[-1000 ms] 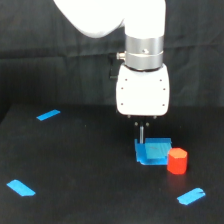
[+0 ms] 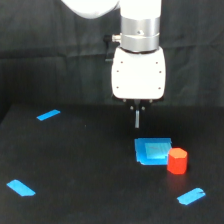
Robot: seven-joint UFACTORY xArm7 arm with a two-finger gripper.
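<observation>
In the camera view, the white arm's gripper (image 2: 137, 124) hangs above the dark table, just behind and to the left of a small blue square piece (image 2: 153, 151). Its thin fingers appear together as one narrow line, with nothing visible between them. The blue piece has a paler patch in its middle and lies on the table. A red block (image 2: 177, 161) stands at its right side, overlapping its edge in the view; whether they touch I cannot tell.
Flat blue strips lie at the back left (image 2: 48, 115), the front left (image 2: 21, 188) and the front right (image 2: 191, 196). Between them, the left and front middle of the dark table are bare. A dark curtain hangs behind.
The gripper has risen and shifted slightly left, away from the blue piece. The blue piece, the red block and the strips look unmoved.
</observation>
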